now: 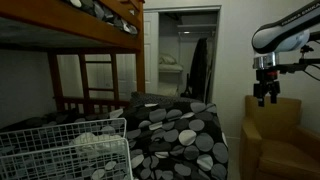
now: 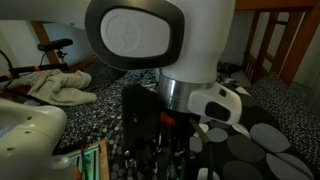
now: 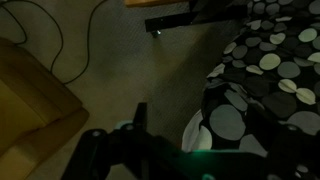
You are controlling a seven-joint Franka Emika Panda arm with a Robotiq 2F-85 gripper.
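Observation:
My gripper point(image 1: 267, 98) hangs open at the right, in front of the brown armchair point(image 1: 280, 130) in exterior view 1. Its dark fingers point down and hold nothing. A black blanket with grey and white dots point(image 1: 180, 135) spreads across the middle there. In the wrist view, bare floor point(image 3: 165, 85) shows between the parted fingers, and the dotted blanket point(image 3: 265, 65) lies to the right. Large white arm parts point(image 2: 200, 40) fill much of exterior view 2, where the gripper's fingertips cannot be made out.
A white wire basket point(image 1: 65, 150) with pale cloth point(image 1: 98, 143) in it stands at the left, below a wooden bunk bed point(image 1: 70, 25). Behind is an open closet point(image 1: 185, 55). A cable point(image 3: 90, 35) runs along the floor near the armchair point(image 3: 35, 115).

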